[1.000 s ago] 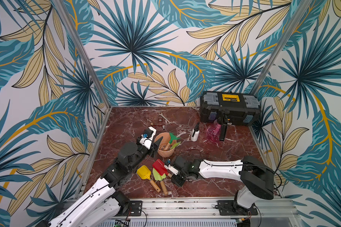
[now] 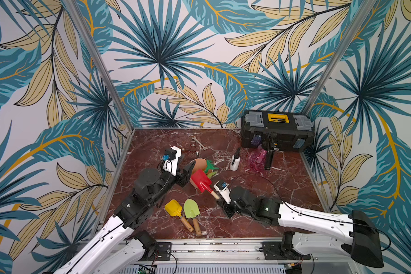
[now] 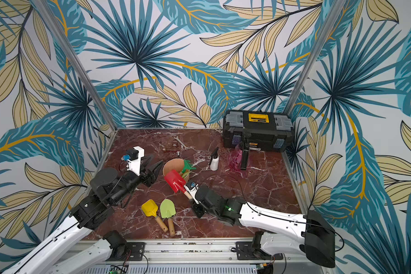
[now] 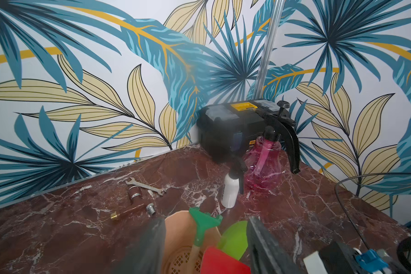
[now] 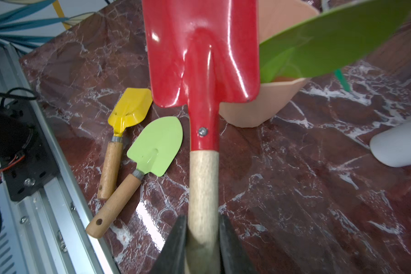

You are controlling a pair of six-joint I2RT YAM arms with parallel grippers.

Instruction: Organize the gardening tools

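My right gripper is shut on the wooden handle of a red shovel [image 5: 169, 54], lifted with its blade in front of the peach pot [image 5: 251, 111]. That pot holds green-headed tools, seen in the left wrist view [image 4: 203, 220]. My left gripper [image 2: 189, 171] is open just left of and above the pot, nothing between its blurred fingers. A yellow shovel [image 2: 172, 207] and a pale green trowel [image 2: 191, 207] lie on the table near the front edge, wooden handles toward me.
A black toolbox [image 2: 278, 132] stands back right, with a pink sprayer [image 2: 259, 159] before it. A white bottle [image 2: 234, 163] is right of the pot. A wrench [image 4: 146, 185] and fittings lie behind. The table's left part [image 3: 116, 164] is fairly clear.
My right gripper has raised the red shovel from over the pale green trowel to in front of the pot, uncovering the trowel. My left gripper has risen slightly.
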